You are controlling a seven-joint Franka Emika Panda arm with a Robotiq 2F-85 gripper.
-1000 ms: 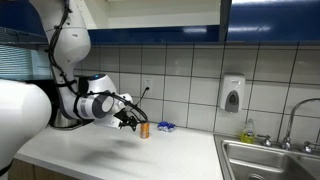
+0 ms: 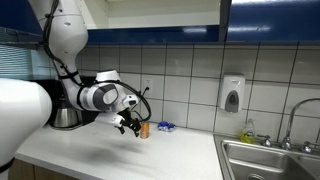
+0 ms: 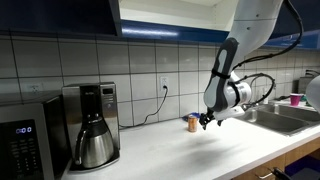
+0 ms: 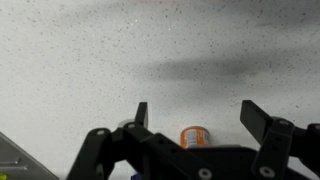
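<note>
Over the white counter hangs my gripper, its fingers apart and empty. In the wrist view, the two black fingers stand wide of each other. An orange bottle or can rests on the counter close to the tiled wall, just right of and behind the gripper in exterior view 1. From the wrist camera, that orange object shows its labelled side near the bottom edge, between the fingers in the picture. A blue item lies farther right along the wall.
To the right is a sink with a faucet, and a yellow-green soap bottle behind it. A coffee maker and a microwave occupy the other end. The middle of the counter is bare.
The arm has shifted in exterior view 1, its white wrist body turning and coming slightly lower and toward the camera. The orange object and the blue item have stayed put.
</note>
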